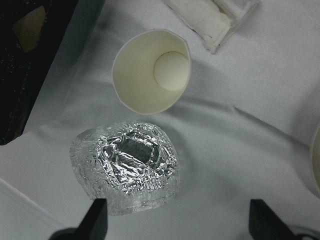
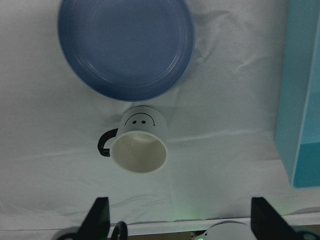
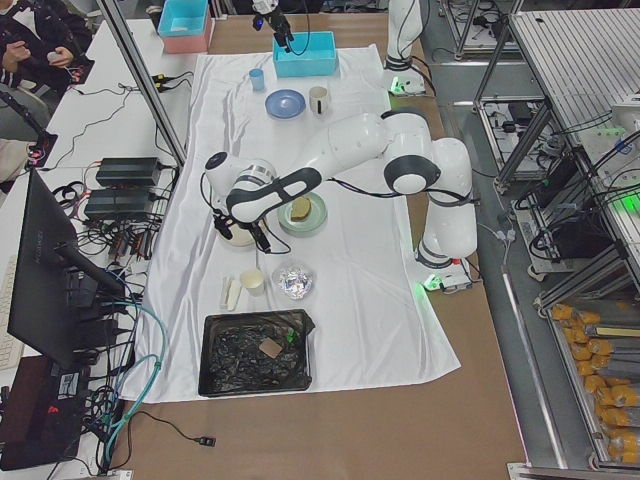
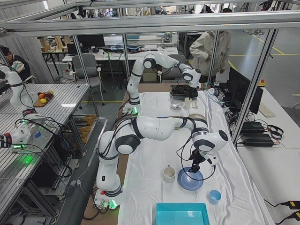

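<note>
My left gripper hangs open, nothing between its fingers, above a crumpled foil-covered dish (image 1: 125, 165), a cream cup (image 1: 145, 75), white packaged items (image 1: 220, 15) and a black-lined tray (image 1: 20, 60). In the camera left view it is over a cream plate (image 3: 238, 238), beside a green plate (image 3: 310, 225) with a yellow item on it. My right gripper is open and empty above the blue plate (image 2: 125, 45) and a white mug (image 2: 140, 152) with a black handle.
A turquoise bin (image 4: 180, 215) stands at the far end beside a blue cup (image 4: 215, 197). The white cloth (image 3: 370, 300) has free room along its side. Monitors and cables line the neighbouring desk.
</note>
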